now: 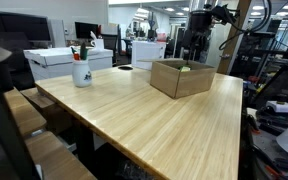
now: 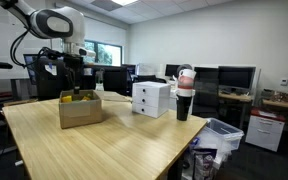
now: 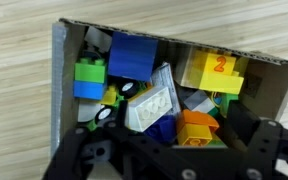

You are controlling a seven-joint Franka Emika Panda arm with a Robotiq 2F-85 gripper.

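In the wrist view my gripper is open, its dark fingers [image 3: 108,138] set wide apart over a cardboard box [image 3: 60,95]. Nothing shows held between them. Inside the box lie a blue block [image 3: 132,56], a green block [image 3: 90,72], a yellow block marked 2 [image 3: 220,65], an orange block [image 3: 195,128] and a white piece [image 3: 149,107], among other small parts. From outside, the arm reaches down above the box [image 1: 174,82] at the table's far right end. The second exterior view shows the box [image 2: 81,115] with the gripper above it.
A white pot-like container [image 1: 82,73] with green and red items on top stands on the table [image 1: 134,115]. White drawer boxes [image 1: 59,65] sit at the far edge. The middle of the tabletop is bare.
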